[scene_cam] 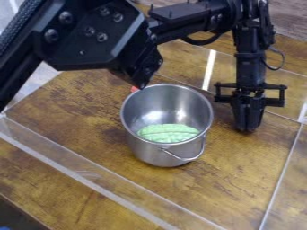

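A steel pot (167, 109) with a wire handle stands in the middle of the wooden board, with a pale green textured object (168, 132) lying in its bottom. To the right of the pot, my gripper (249, 117) hangs low over the board, apart from the pot. Its fingers look close together; I cannot tell whether anything is between them. A small red item (135, 89) is mostly hidden behind the pot and the arm.
The wooden board (72, 171) is clear at the front and left. Clear strips and pale lines run along its left and right sides. The dark arm spans the top of the view.
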